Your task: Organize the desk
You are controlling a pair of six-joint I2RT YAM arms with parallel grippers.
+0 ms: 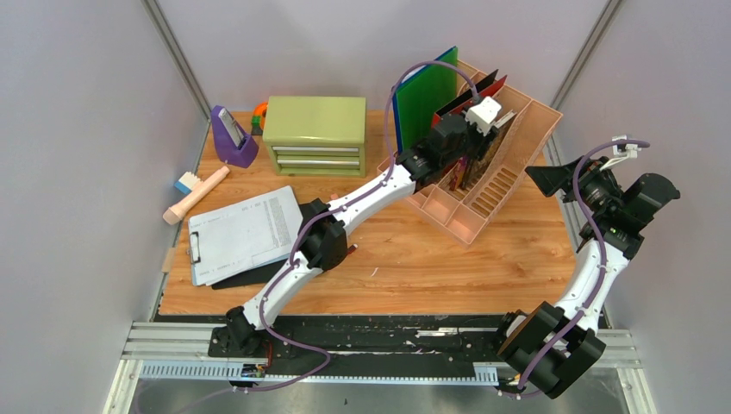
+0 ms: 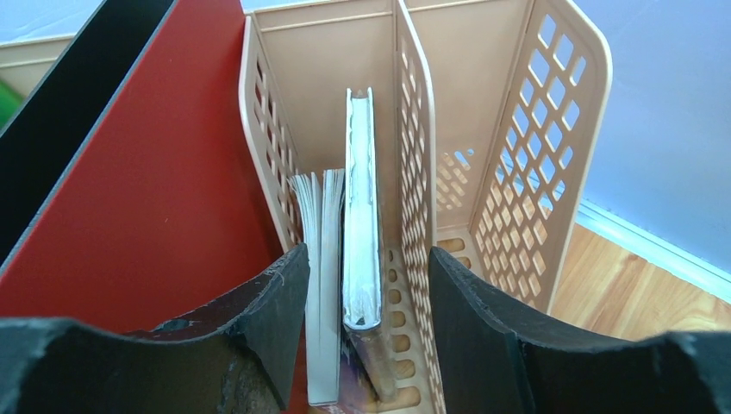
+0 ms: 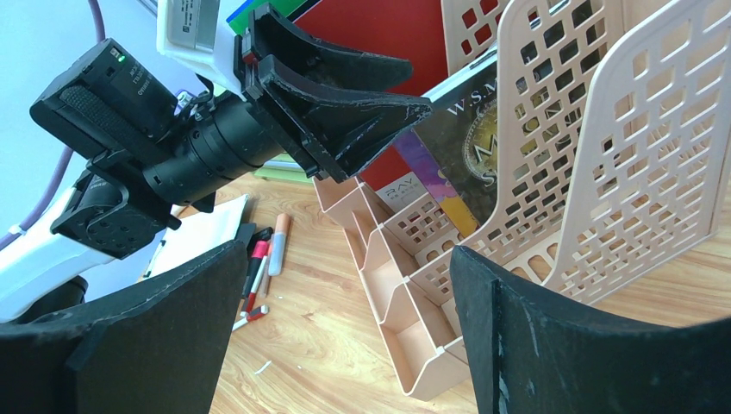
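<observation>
A beige file organizer (image 1: 536, 138) stands at the back right of the desk, holding a green folder (image 1: 437, 95), a red folder (image 2: 164, 172) and several books. Over one of its slots is my left gripper, fingers open. Between and beyond its fingers, a thick book (image 2: 362, 207) and thinner booklets (image 2: 323, 285) stand upright in the slot. In the right wrist view, a dark book (image 3: 470, 142) shows through the organizer's front. Off the desk's right edge, my right gripper is part open with nothing between its fingers.
A clipboard (image 1: 246, 235) with papers lies at left. Behind it stand a green drawer box (image 1: 315, 129) and a purple phone holder (image 1: 231, 142). Loose markers (image 3: 278, 246) lie on the desk near the clipboard. The front right of the desk is clear.
</observation>
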